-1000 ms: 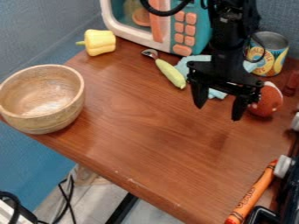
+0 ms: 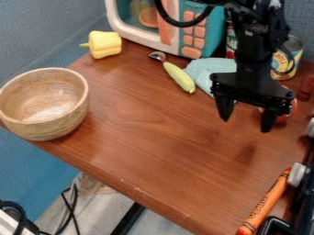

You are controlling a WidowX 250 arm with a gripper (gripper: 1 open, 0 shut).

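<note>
The black gripper [image 2: 245,110] hangs at the right of the table over a red round object [image 2: 284,107], which is mostly hidden behind it. Its two fingers point down and stand apart, with nothing clearly visible between them. A wooden bowl [image 2: 43,124] sits at the left edge of the table [image 2: 160,147]. A small spoon with a yellow-green handle [image 2: 181,77] lies near a light blue cloth [image 2: 203,67].
A toy microwave [image 2: 196,35] stands at the back, a yellow pepper-like toy [image 2: 105,44] at back left, a can [image 2: 287,57] at back right. An orange crayon-shaped tube [image 2: 263,204] lies at the front right. The middle is clear.
The gripper has moved slightly right and toward the front, now covering most of the red object that was visible beside it.
</note>
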